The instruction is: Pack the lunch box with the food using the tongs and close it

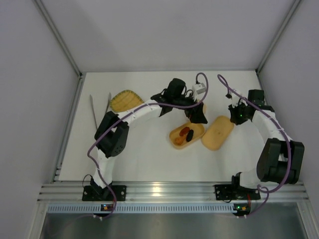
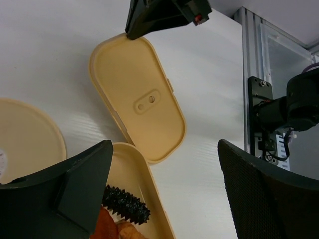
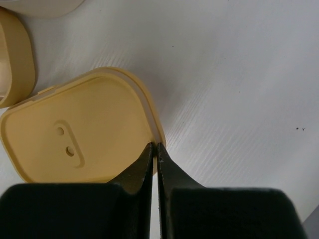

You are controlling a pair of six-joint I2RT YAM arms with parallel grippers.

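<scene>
In the top view the open tan lunch box [image 1: 173, 136] holds several food pieces, including a black spiky one [image 2: 124, 204]. Its flat tan lid [image 1: 218, 133] lies close against the box's right side. My left gripper [image 1: 199, 119] hovers over the box's upper right, fingers wide apart and nothing between them; in its wrist view the lid [image 2: 134, 89] shows ahead. At the lid's far right edge, my right gripper is shut, fingertips right at the rim. Whether they press on it or just stand over it, I cannot tell.
A round tan container [image 2: 30, 139] sits behind the box, mostly covered by my left arm in the top view. At the left lie a yellow woven basket [image 1: 125, 100] and a pair of long thin tongs [image 1: 93, 112]. The front table area is clear.
</scene>
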